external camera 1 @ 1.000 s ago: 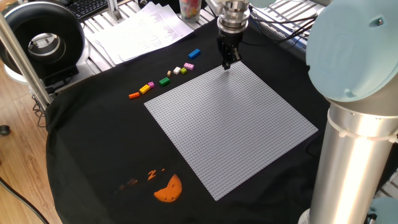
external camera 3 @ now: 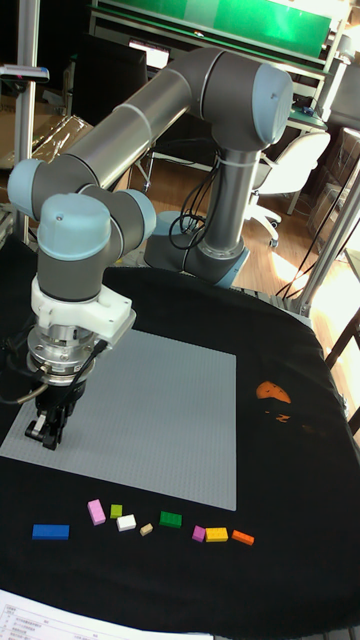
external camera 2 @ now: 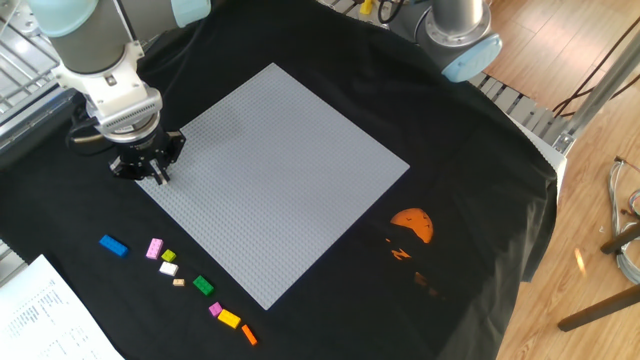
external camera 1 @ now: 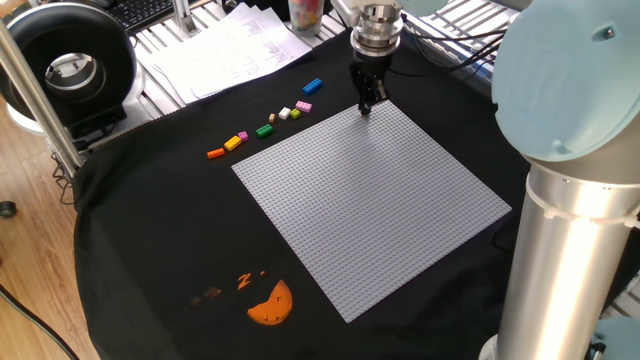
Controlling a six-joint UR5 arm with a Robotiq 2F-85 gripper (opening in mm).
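A large grey studded baseplate (external camera 1: 370,205) lies flat on the black cloth. My gripper (external camera 1: 366,110) points down over its back corner in exterior view 1, with the fingertips at or just above the studs. In exterior view 2 the gripper (external camera 2: 160,176) is at the plate's left corner. Its dark fingers are small here, and whether they are apart or together does not show clearly. Along one side of the plate lie loose bricks: blue (external camera 2: 114,245), pink (external camera 2: 154,248), white (external camera 2: 169,268), green (external camera 2: 203,285), yellow (external camera 2: 229,318), orange (external camera 2: 249,335) and several smaller ones.
Printed papers (external camera 1: 230,55) lie beyond the bricks. An orange print (external camera 1: 270,303) marks the cloth off the plate's near left side. The arm's column (external camera 1: 550,260) rises at the right. Most of the baseplate is bare, and the cloth around it is largely clear.
My gripper stands very slightly lower at the plate's corner than about a second ago. The bricks and the baseplate have not moved.
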